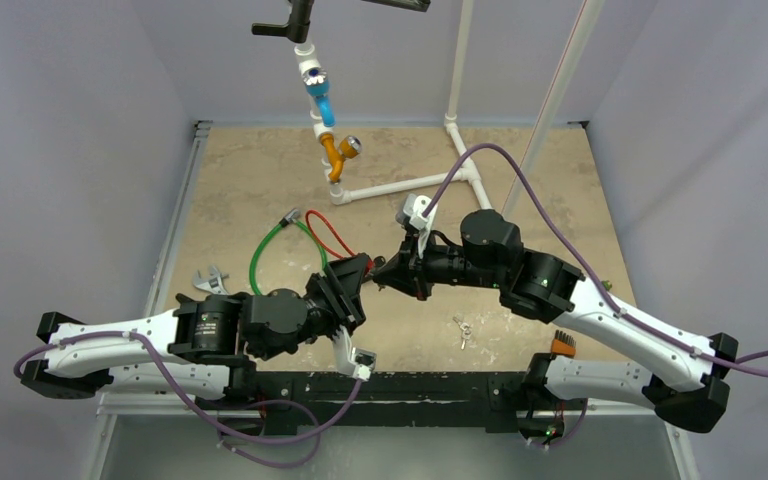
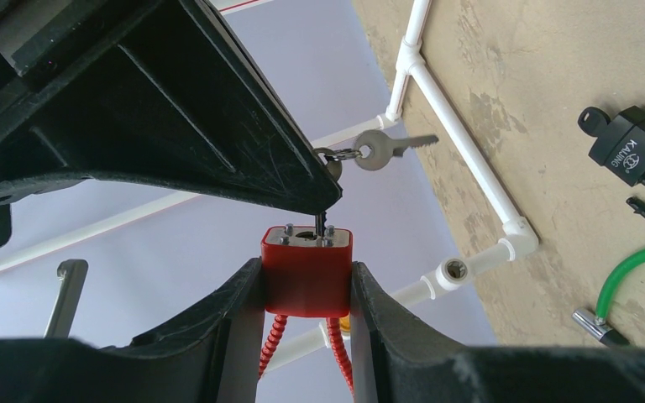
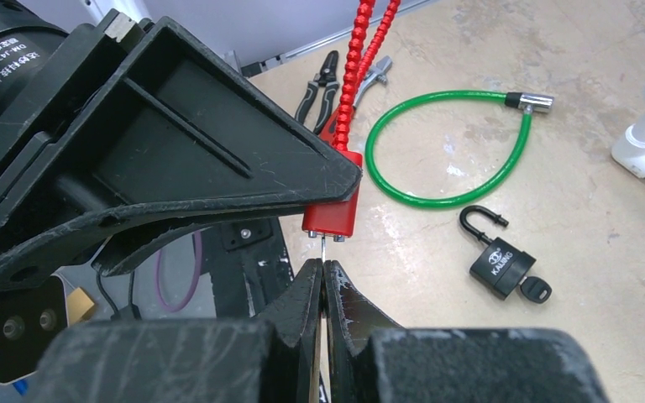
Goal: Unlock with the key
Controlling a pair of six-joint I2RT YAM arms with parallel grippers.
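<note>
My left gripper is shut on a red cable lock [image 2: 308, 281], holding its body between both fingers. The lock's metal face [image 2: 306, 238] and keyhole are turned toward my right gripper, which is shut on a key. Only a thin strip of the key's blade [image 3: 323, 248] shows, between the fingertips and the lock; it reaches the lock face, but how deep it sits I cannot tell. A spare key [image 2: 379, 149] dangles from a ring beside the right fingers. The lock's red cable [image 1: 327, 235] loops away behind it.
On the floor lie an open black padlock [image 3: 503, 268] with its key in it, a green cable lock [image 3: 431, 201], a wrench [image 1: 210, 280] and loose keys [image 1: 464, 331]. White pipes [image 1: 400, 187] with an orange tap [image 1: 335, 155] stand at the back. The floor right of the arms is mostly clear.
</note>
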